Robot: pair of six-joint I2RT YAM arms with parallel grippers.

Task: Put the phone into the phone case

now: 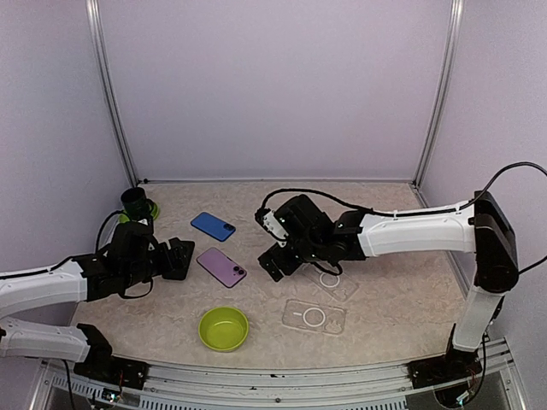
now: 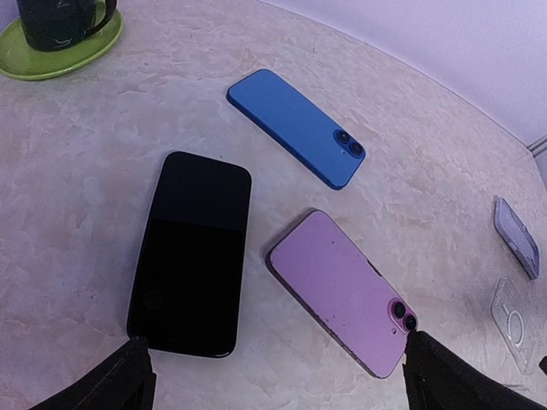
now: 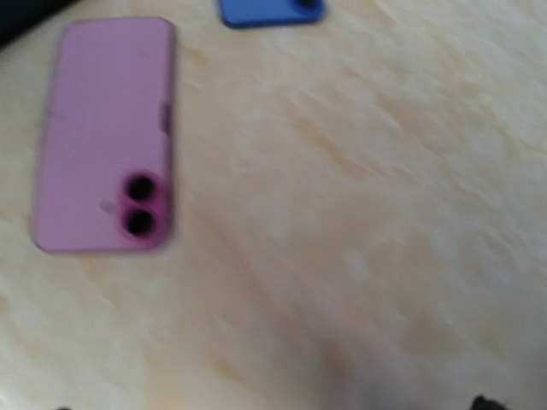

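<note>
A purple phone (image 1: 221, 267) lies back up in mid-table, with a blue phone (image 1: 213, 225) behind it. To its left is a black phone (image 2: 192, 254), screen up. My left gripper (image 1: 173, 255) hovers over the black phone, open and empty, its fingers (image 2: 449, 380) spread wide. Just right of the purple phone, my right gripper (image 1: 275, 261) is above bare table, open and holding nothing. Two clear phone cases with white rings lie on the right: the front case (image 1: 314, 317) is fully visible, while the rear case (image 1: 342, 288) is partly covered by the right arm.
A green bowl (image 1: 223, 329) stands near the front edge. At the back left is a dark cup (image 2: 58, 24) on a green saucer (image 2: 90, 49). A small greyish item (image 2: 516, 237) lies towards the right, hidden behind my right arm from above.
</note>
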